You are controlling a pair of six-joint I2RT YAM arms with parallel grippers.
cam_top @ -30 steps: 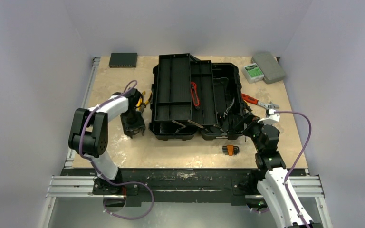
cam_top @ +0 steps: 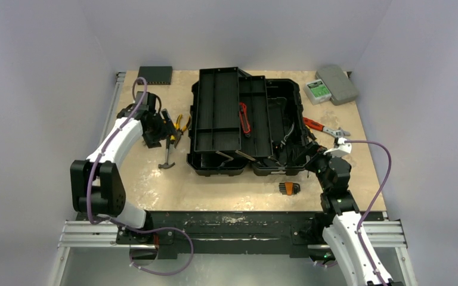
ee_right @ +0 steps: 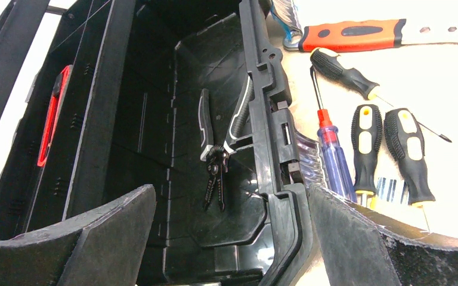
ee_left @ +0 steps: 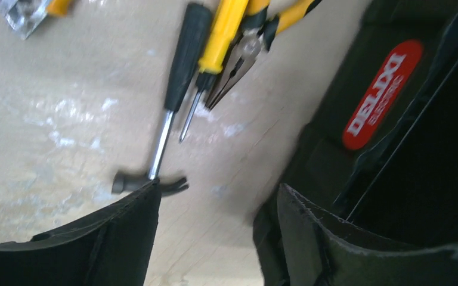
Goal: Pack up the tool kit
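Note:
The black toolbox [cam_top: 217, 101] stands unfolded mid-table, a red utility knife [cam_top: 244, 119] in one of its trays. In its right bin lie grey-and-black pliers [ee_right: 214, 152]. On the table left of the box are a hammer [ee_left: 166, 132], a yellow screwdriver [ee_left: 220, 44] and yellow-handled pliers [cam_top: 182, 124]. My left gripper is parted above the table, empty between its fingers, with the hammer head just past its left fingertip. Over the toolbox's right wall my right gripper stands open and empty. A red-handled wrench [ee_right: 358, 36] and several screwdrivers [ee_right: 367, 137] lie right of the box.
A hex key set [cam_top: 289, 188] lies in front of the box. At the back right are a grey case [cam_top: 337, 84] and a green-and-white box [cam_top: 317, 91]; a black flat box [cam_top: 155, 75] sits at the back left. The front left of the table is clear.
My left gripper has moved back and up, away from the hammer head, uncovering the hammer on the table. The right arm and toolbox stay where they were.

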